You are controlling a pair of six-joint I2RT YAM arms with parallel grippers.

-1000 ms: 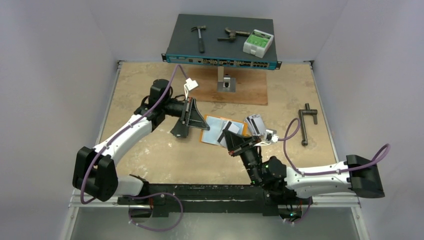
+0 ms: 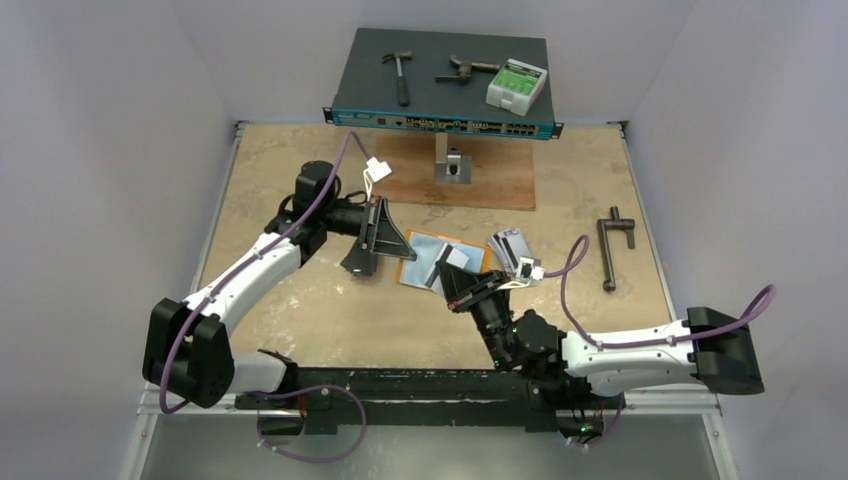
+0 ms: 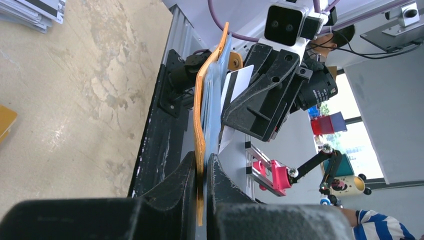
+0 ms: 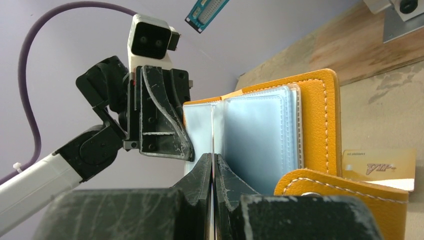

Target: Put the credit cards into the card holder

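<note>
The open card holder (image 2: 423, 246), orange outside with pale blue sleeves, is edge-on in the left wrist view, where my left gripper is shut on it. A white card (image 2: 455, 258) with a dark stripe lies against the sleeves. My right gripper is shut on that card, which appears there as a thin upright line in front of the sleeves. Whether its edge is inside a sleeve I cannot tell. A stack of other cards (image 2: 511, 248) rests to the right of the holder. In the right wrist view, a gold card (image 4: 378, 164) lies beyond the orange flap.
Behind the holder stands a metal bracket (image 2: 453, 168) on a wooden board (image 2: 500, 180). A dark device (image 2: 440, 90) carrying two hammers and a white-green box is at the back. A metal tool (image 2: 607, 255) lies at the right. Front table space is bare.
My right gripper, with the striped card, shifted slightly left across the holder. The left arm and holder have barely moved.
</note>
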